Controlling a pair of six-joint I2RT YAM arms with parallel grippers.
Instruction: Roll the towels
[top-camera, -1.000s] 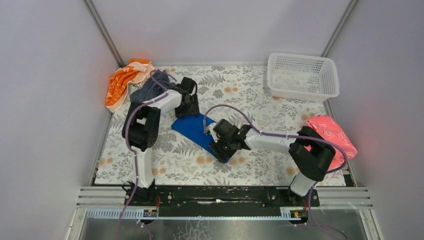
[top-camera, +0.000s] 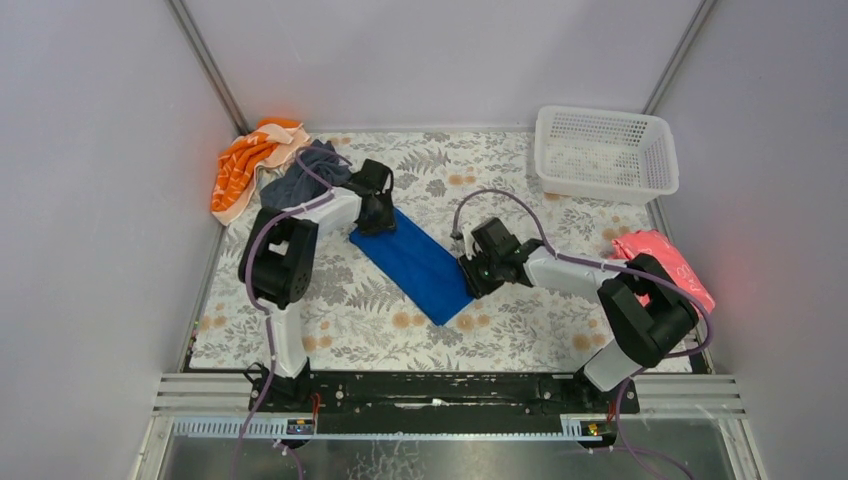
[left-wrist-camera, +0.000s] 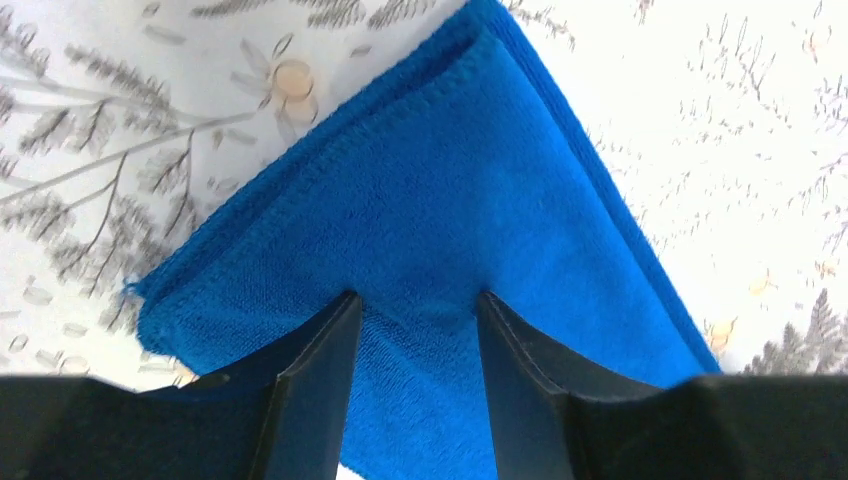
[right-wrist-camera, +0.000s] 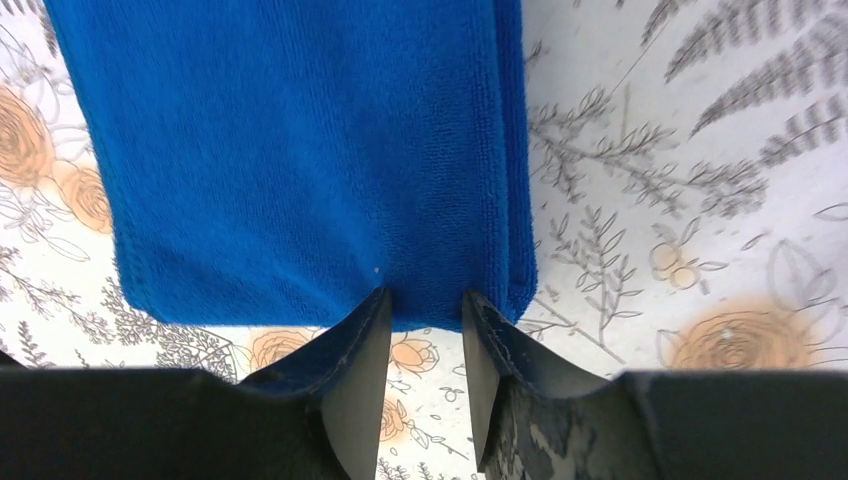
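Observation:
A blue towel (top-camera: 415, 265), folded into a long strip, lies diagonally mid-table. My left gripper is down at its far-left end, fingers slightly apart and shut on the cloth, which bunches between them in the left wrist view. My right gripper is at the near-right end, by the corner of the doubled edge, shut on the towel's edge between its fingertips.
An orange striped towel (top-camera: 243, 160) and a dark grey towel (top-camera: 300, 180) are heaped at back left. A white basket (top-camera: 606, 180) stands back right; a pink cloth (top-camera: 665, 260) lies on the right. The near middle table is clear.
A second ago the right gripper was further toward the near end's lower corner.

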